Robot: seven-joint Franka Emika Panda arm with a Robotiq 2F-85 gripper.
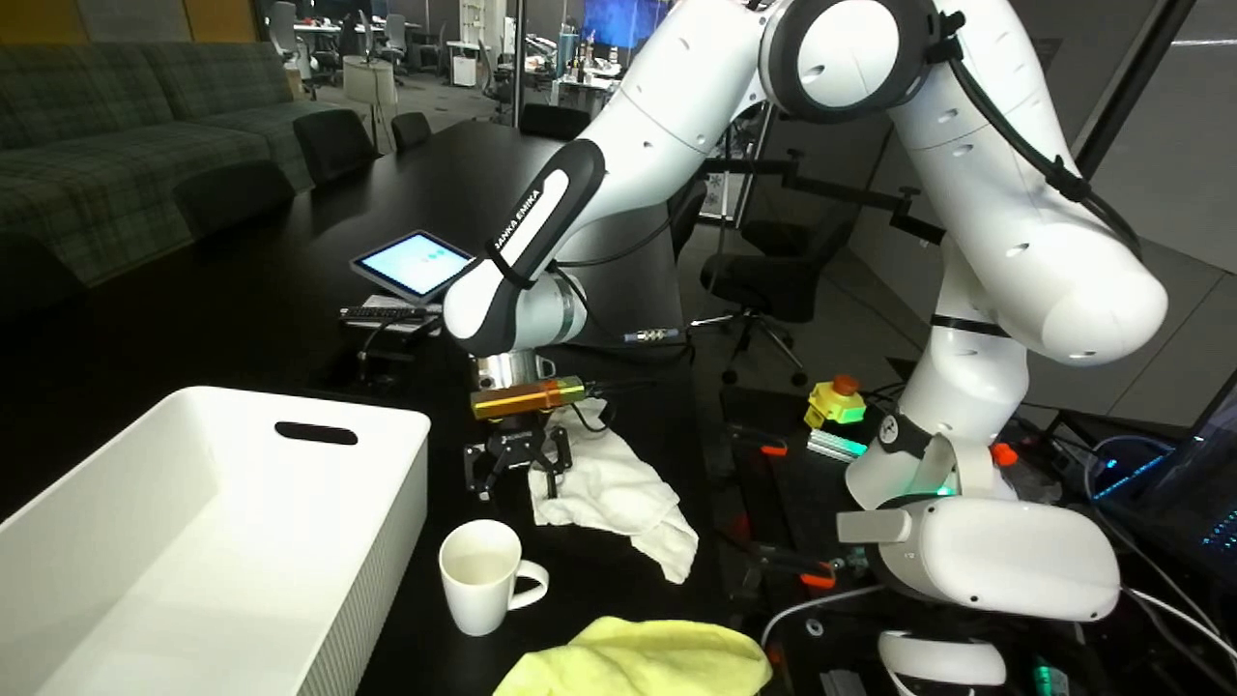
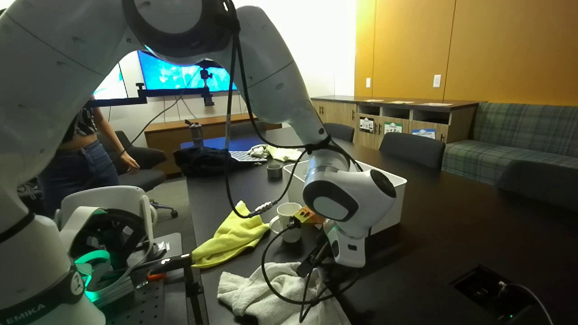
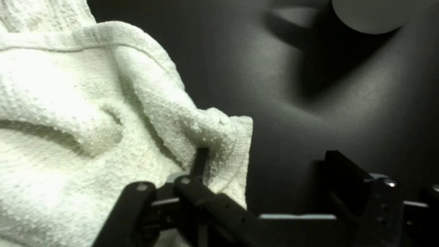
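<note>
A white towel (image 1: 615, 487) lies crumpled on the dark table, right beside my gripper (image 1: 518, 489). From the wrist view, the gripper stands open, its fingers well apart. The left finger (image 3: 200, 162) presses against or into the towel (image 3: 156, 103) near its corner, and a small flap reaches into the gap. Over bare table is the right finger (image 3: 339, 164). Nothing is gripped between them. In the second exterior view the arm's wrist hides the fingers, while the towel (image 2: 276, 284) shows in front of it.
Close in front of the gripper stands a white mug (image 1: 477, 580), handle to the right. A large white bin (image 1: 388, 510) is at left, and a yellow cloth (image 1: 638, 661) lies near the front. A tablet (image 1: 414, 265) sits farther back. Bare table stretches behind the bin.
</note>
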